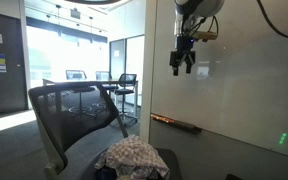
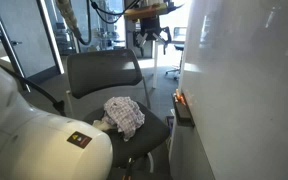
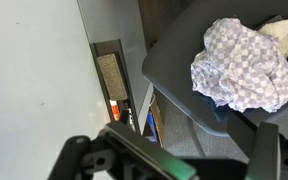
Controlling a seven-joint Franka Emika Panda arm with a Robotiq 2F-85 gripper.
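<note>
My gripper (image 1: pixel 182 68) hangs high in front of the whiteboard (image 1: pixel 234 80), pointing down. It is open, and its fingers stand apart with nothing between them. In exterior view 2 the gripper (image 2: pixel 152 44) is above and beyond the chair. A crumpled, checked cloth (image 3: pixel 244 65) lies on the dark chair seat (image 3: pixel 179 60), well below the gripper. A paler piece of cloth (image 3: pixel 286 37) shows at its edge. On the whiteboard's ledge (image 1: pixel 176 124) lie a brown eraser (image 3: pixel 111 76) and an orange-red item (image 3: pixel 115 110).
The mesh chair back (image 2: pixel 104 72) rises behind the seat. A large white rounded object (image 2: pixel 44 145) fills the near left of exterior view 2. More chairs (image 1: pixel 126 84) stand by the glass wall. Open air surrounds the gripper.
</note>
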